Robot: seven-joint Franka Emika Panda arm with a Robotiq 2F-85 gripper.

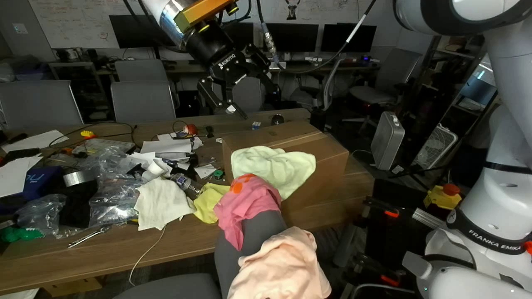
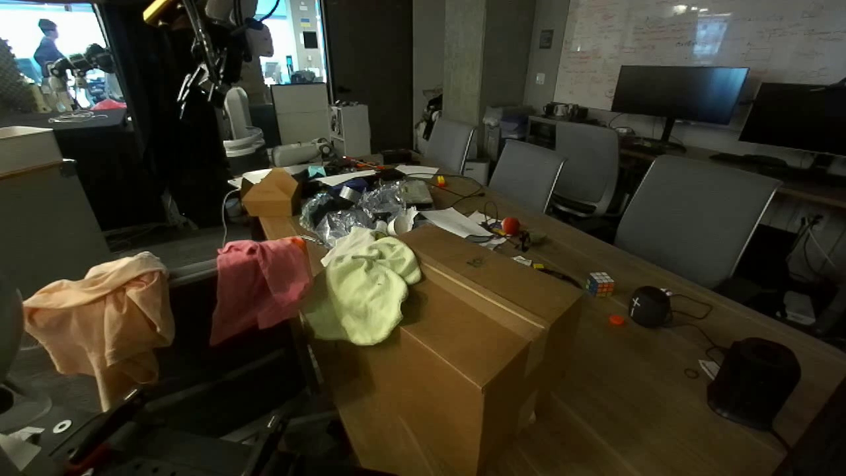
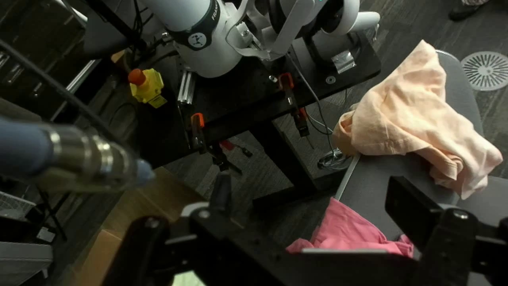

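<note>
High above the table, my gripper (image 1: 258, 104) stands open with nothing between its fingers. In the wrist view its black fingers (image 3: 412, 205) spread wide apart over the pink cloth and the chair. A pink cloth with orange spots (image 1: 249, 202) hangs over the top of the grey chair. The peach cloth (image 3: 405, 114) drapes over another part of that chair. On the cardboard box (image 2: 476, 333) lies a pale green cloth (image 2: 369, 289), hanging down one side. A yellow cloth (image 1: 209, 202) and a white cloth (image 1: 163, 202) lie on the table left of the pink one.
Plastic bags (image 1: 112, 184), papers and small items clutter the left of the table. A Rubik's cube (image 2: 600, 284) and a black speaker (image 2: 650, 306) sit beyond the box. A cable (image 1: 349, 40) runs beside my gripper.
</note>
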